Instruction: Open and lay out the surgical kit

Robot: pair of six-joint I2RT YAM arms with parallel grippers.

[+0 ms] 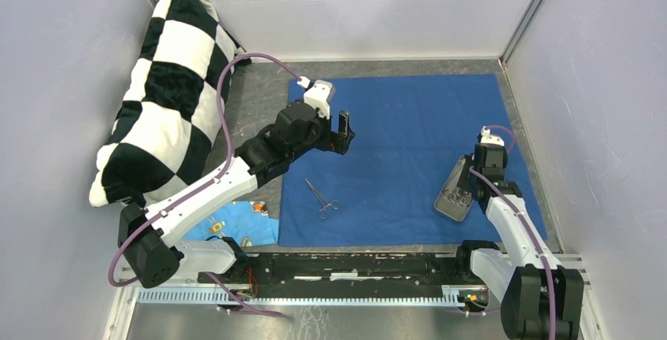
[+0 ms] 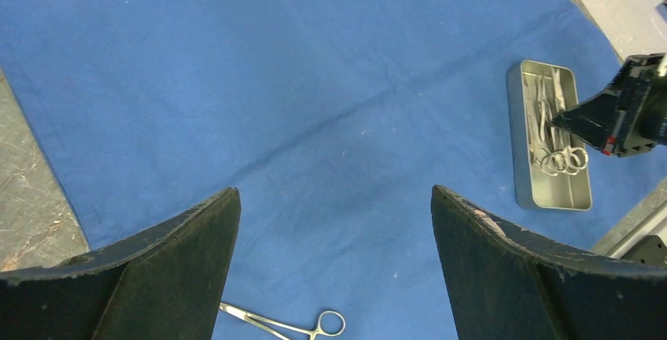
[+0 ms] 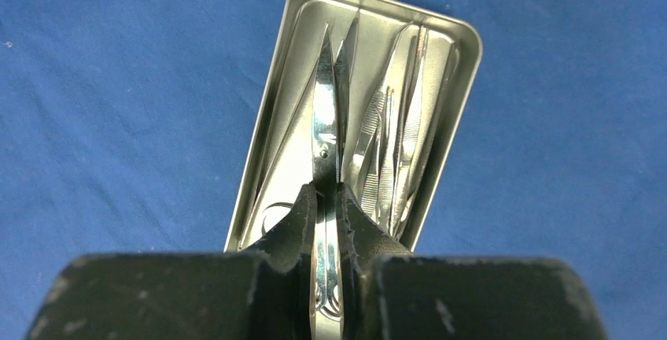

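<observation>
A metal tray [image 1: 451,208] stands near the right edge of the blue cloth [image 1: 377,190]. In the right wrist view, my right gripper is shut on a pair of scissors [image 3: 323,123] with pointed blades, held over the tray. Whether they are clear of the tray cannot be told. Several tweezers [image 3: 410,131] and other slim instruments lie in the tray. A clamp with ring handles [image 1: 318,197] rests alone on the cloth, left of its middle. Above and beyond it my left gripper [image 1: 343,131] stands open and empty; its fingers [image 2: 189,238] frame the left wrist view.
A checkered cushion [image 1: 169,92] leans on the left wall. Light-blue patterned cloth [image 1: 244,222] lies at the lower left, under the left arm. The right wall [image 1: 602,120] rises close beside the right arm. Most of the cloth's middle and back is bare.
</observation>
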